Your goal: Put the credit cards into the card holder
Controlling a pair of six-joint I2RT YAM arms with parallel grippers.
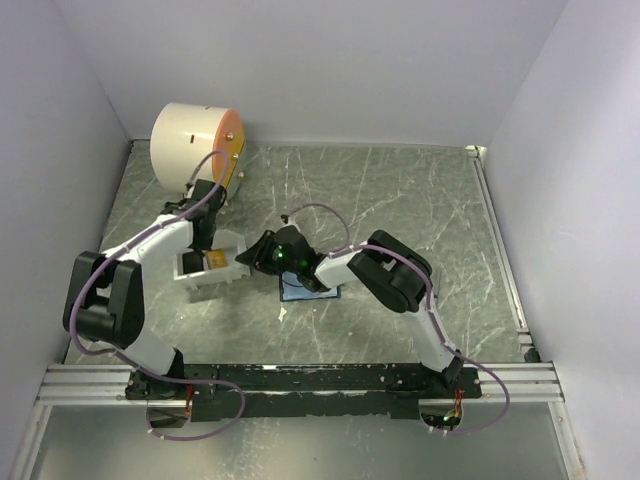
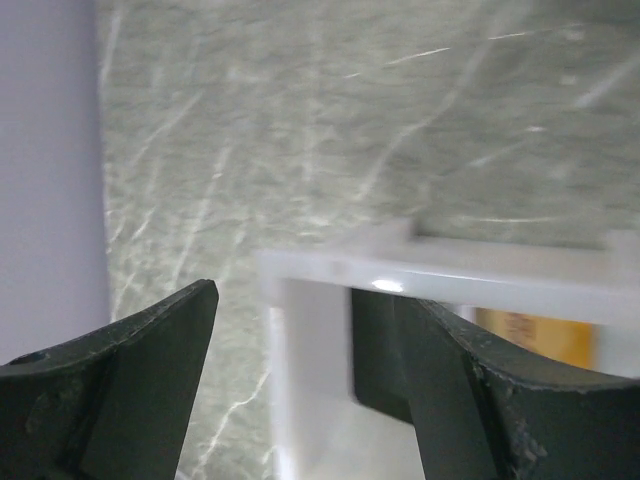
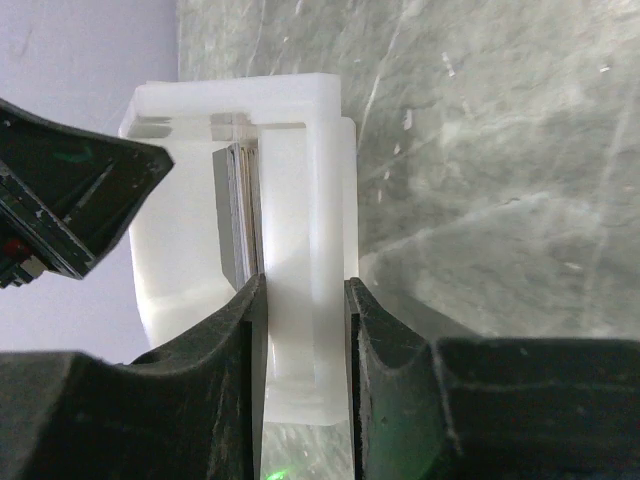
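Note:
A white plastic holder (image 1: pixel 204 278) sits at the left of the table, with dark and yellow cards (image 2: pixel 535 335) standing inside. My left gripper is open above one corner of the holder; its fingers frame the white wall, which appears blurred close up. My right gripper has its fingers on either side of the holder's right end wall, touching it. In the right wrist view the card stack (image 3: pixel 238 210) shows edge-on inside, and part of the left gripper is at the left.
A cream cylinder (image 1: pixel 185 145) with an orange end stands at the back left. A blue-grey mat (image 1: pixel 310 292) lies under the right arm. The back and right of the table are otherwise clear. A grey wall (image 2: pixel 45 170) borders the left.

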